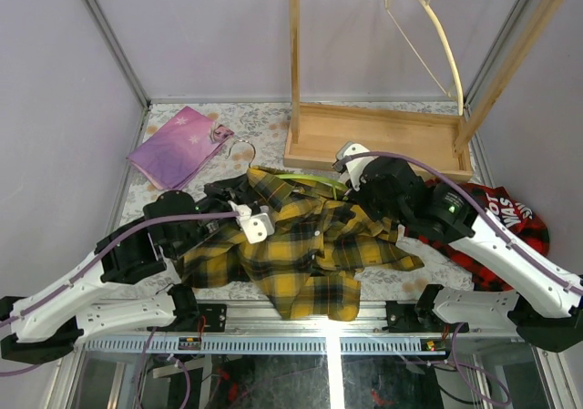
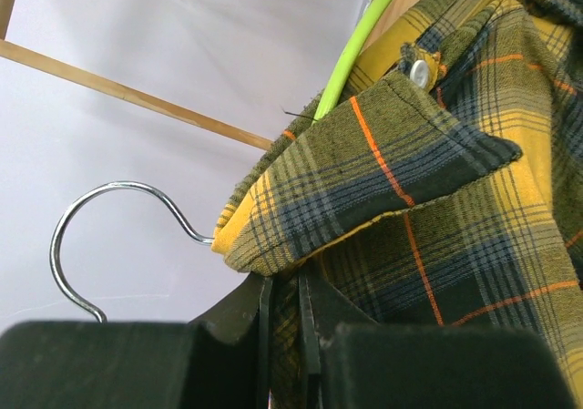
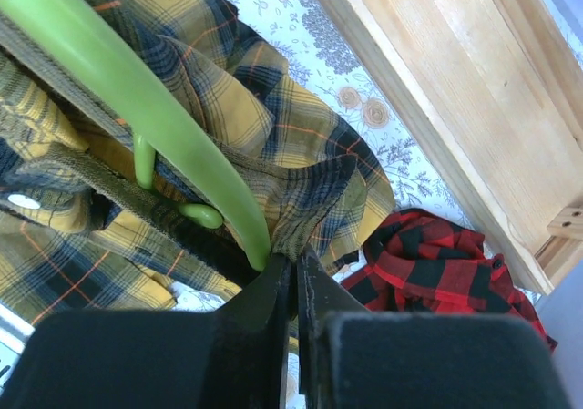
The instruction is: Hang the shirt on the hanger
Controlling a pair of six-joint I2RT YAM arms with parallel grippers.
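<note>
A yellow and dark plaid shirt [image 1: 305, 245] is spread over the table's front middle. The green hanger [image 1: 310, 179] lies in its collar area, and the metal hook [image 2: 117, 186] sticks out at the left. My left gripper is shut on a fold of shirt cloth close below that hook. In the right wrist view, the green hanger arm [image 3: 173, 108] runs down to my right gripper, which is shut on shirt cloth at the hanger's tip. Whether the tip itself is pinched cannot be made out.
Behind the shirt stands a wooden rack [image 1: 378, 131] with a pale hanger [image 1: 442, 40] on its rail. A folded purple cloth [image 1: 180, 147] lies at the back left. The red and black plaid shirt [image 1: 510, 227] is at the right, beside my right arm.
</note>
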